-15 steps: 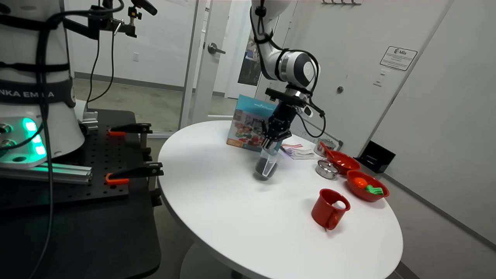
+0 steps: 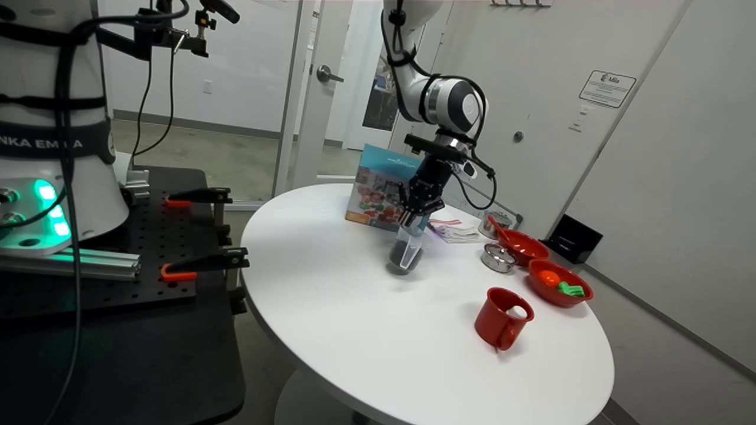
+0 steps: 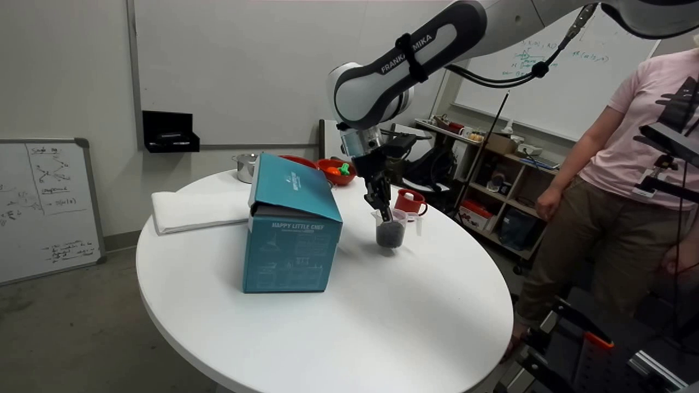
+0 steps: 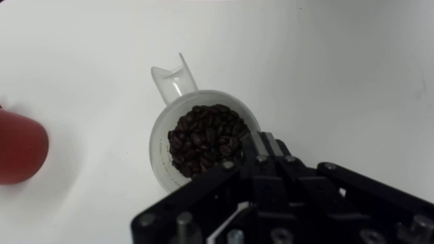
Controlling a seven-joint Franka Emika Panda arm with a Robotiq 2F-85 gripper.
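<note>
A clear measuring cup [image 4: 163,162] stands on the white table, dark coffee beans [image 4: 203,138] inside it and its handle [image 4: 175,83] pointing away from my fingers in the wrist view. My gripper is shut, with its fingertips together at the cup's rim. Whether the thin rim runs between them cannot be made out. From the second exterior side, the gripper [image 3: 386,216] reaches down to the cup's mouth [image 3: 401,215]. A red mug [image 2: 496,322] with something white inside stands apart from the cup.
A blue box [image 3: 291,252] stands close beside the arm. Red bowls [image 2: 556,291], a metal pot [image 2: 498,258] and folded cloths [image 2: 457,232] lie toward the far side. The table's front [image 2: 368,340] is clear.
</note>
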